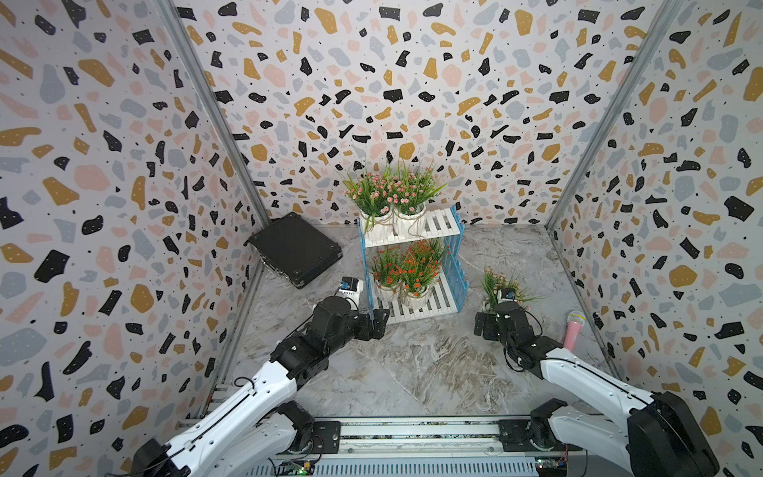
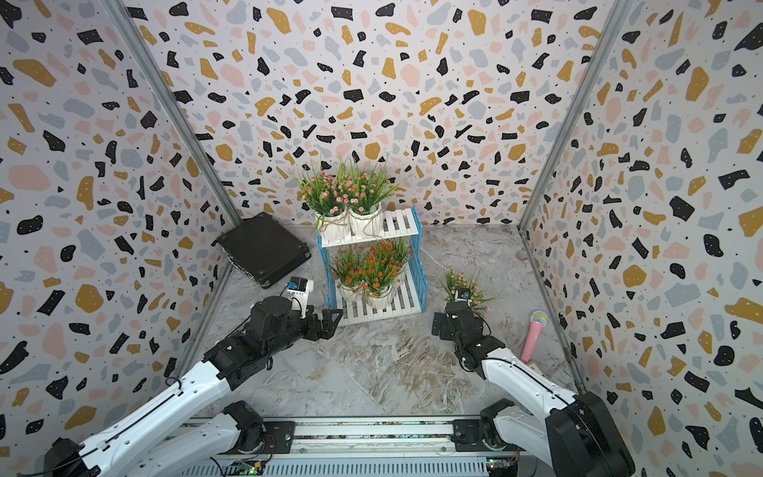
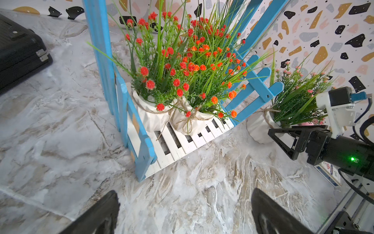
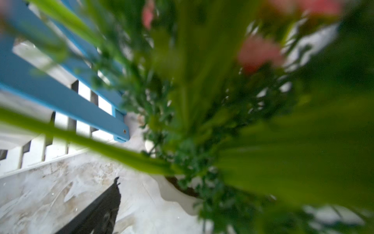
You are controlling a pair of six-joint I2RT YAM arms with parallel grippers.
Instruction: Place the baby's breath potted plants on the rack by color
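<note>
The blue-sided rack (image 1: 461,278) has white slatted shelves. Two pink-flowered plants (image 1: 393,194) stand side by side on its upper shelf, three red-orange ones (image 3: 187,74) on the lower. One more pink-flowered plant (image 3: 298,93), in a white pot (image 3: 260,125), stands on the table right of the rack. My right gripper is low beside that pot, open; its foliage (image 4: 187,117) fills most of the right wrist view, where only one finger (image 4: 102,206) shows. In front of the rack's left corner my left gripper is open and empty.
A black case (image 1: 294,248) lies at the back left, and a pink cylinder (image 1: 572,330) at the far right. A small printed box (image 3: 328,171) lies near the right arm. The marble table (image 1: 429,365) in front of the rack is clear.
</note>
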